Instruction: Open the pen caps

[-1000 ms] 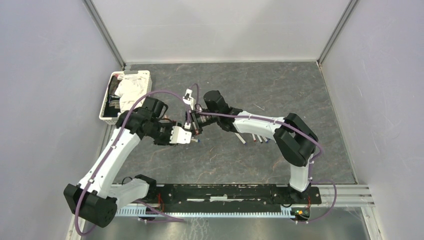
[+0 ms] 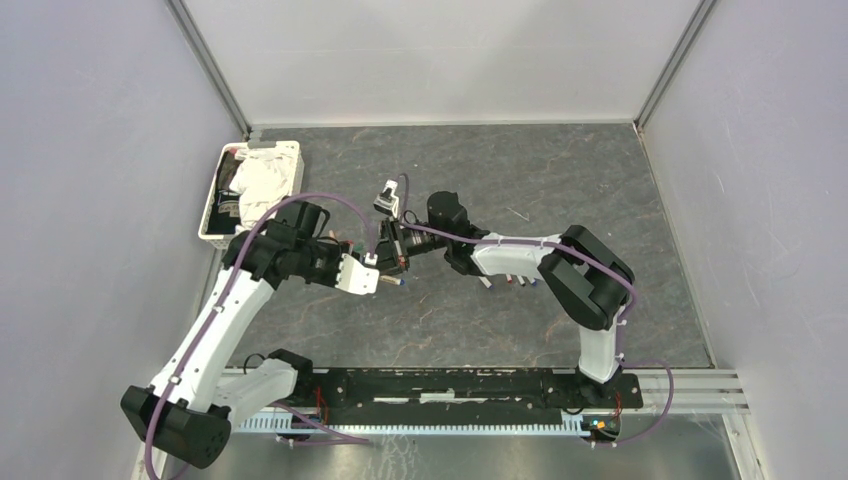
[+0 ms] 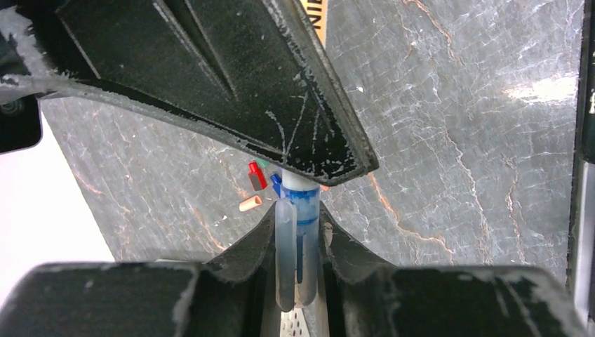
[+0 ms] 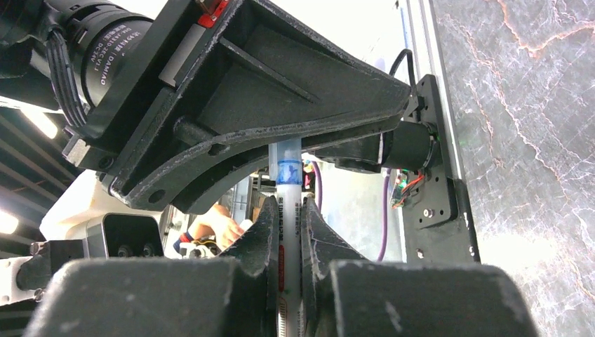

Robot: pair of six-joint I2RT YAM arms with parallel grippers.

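Observation:
A white-bodied pen (image 4: 289,246) with a translucent blue cap (image 3: 307,270) spans the gap between my two grippers. My left gripper is shut on the cap, whose clip faces its camera. Through the clear plastic the blue pen tip shows, still inside the cap. The right gripper is shut on the pen's white body, and the blue cap end (image 4: 286,151) stands beyond its fingertips, against the left gripper's dark finger (image 4: 309,84). From above, both grippers meet left of centre and hide the pen.
Loose caps lie on the table below: a red one (image 3: 257,175), an orange one (image 3: 250,203) and a blue one (image 3: 276,184). Several pens (image 2: 520,280) lie partly under the right arm. A white basket (image 2: 296,170) with cloth stands at the back left. The table's back right is clear.
Both grippers have shifted slightly right and toward the front over the last second, staying close together. The right arm now covers more of the pens on the table.

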